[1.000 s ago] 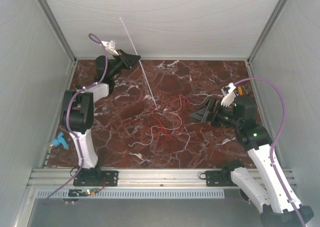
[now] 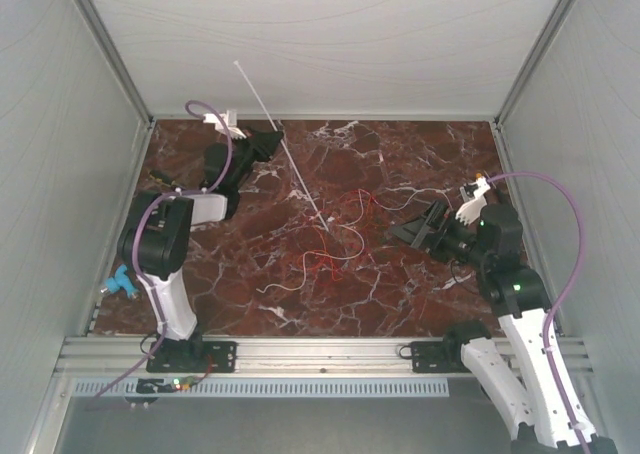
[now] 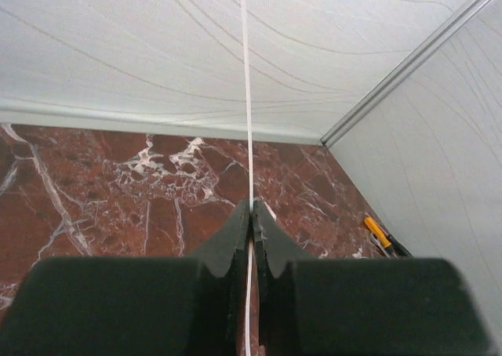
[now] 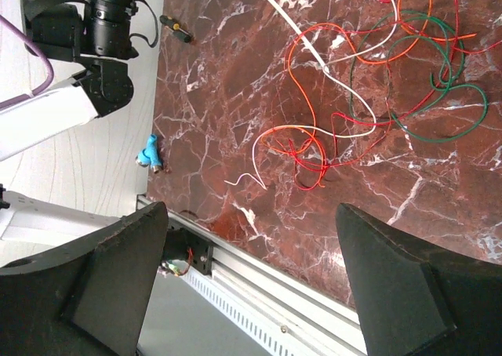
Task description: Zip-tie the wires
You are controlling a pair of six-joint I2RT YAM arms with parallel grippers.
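Observation:
A long white zip tie (image 2: pixel 260 104) is pinched in my left gripper (image 2: pixel 276 134), which is shut on it; in the left wrist view the tie (image 3: pixel 245 89) runs vertically through the closed fingertips. The tie slants down toward the wires at the middle of the table. There, white wire (image 4: pixel 353 97), red and orange wires (image 4: pixel 310 132) and green wire (image 4: pixel 463 89) lie in a loose tangle. My right gripper (image 2: pixel 420 224) hangs open to the right of the wires, with nothing between its fingers.
A blue object (image 2: pixel 118 282) lies at the table's left edge. A yellow-handled tool (image 3: pixel 376 232) is at the far right edge, and a dark tool (image 4: pixel 176 29) at the left side. The back of the marble table (image 2: pixel 400 144) is mostly clear.
Since one second ago my left gripper has moved toward the front, with the zip tie's angle and position shifting. The right arm has shifted slightly to the right.

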